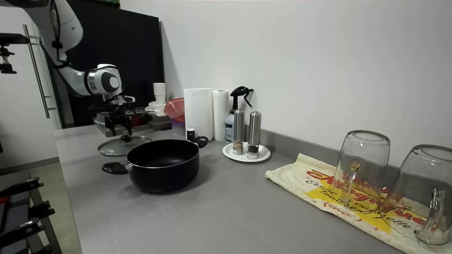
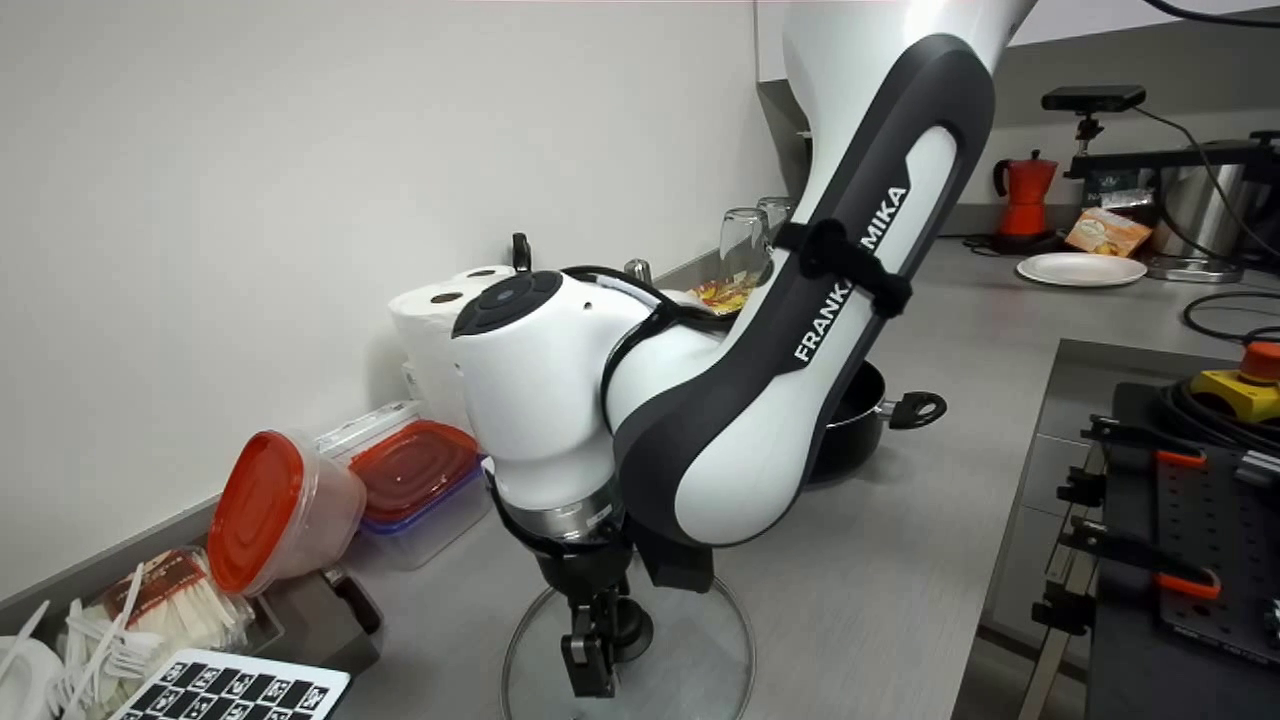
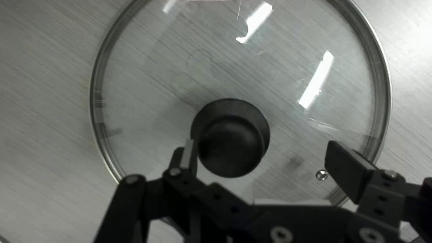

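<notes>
A round glass lid [image 3: 145, 81] with a metal rim lies flat on the counter, its black knob [image 3: 231, 147] facing up. My gripper is open over the lid, with its left finger [image 3: 188, 158] close beside the knob and its right finger [image 3: 346, 170] well away from it. Whether the left finger touches the knob I cannot tell. In exterior view 1 the gripper [image 1: 120, 130] points down at the knob's height or just above. A black pot [image 1: 165, 173] without a cover stands in front of the lid [image 1: 114, 147], one handle toward the counter's left edge.
Along the wall stand paper towel rolls [image 1: 198, 112], a spray bottle [image 1: 231, 122] and a white plate [image 1: 262, 153] with two grinders. Food containers [image 2: 282, 510] sit close to the lid on the wall side. Glass mugs [image 1: 364, 165] rest on a cloth at right. The counter's front middle is clear.
</notes>
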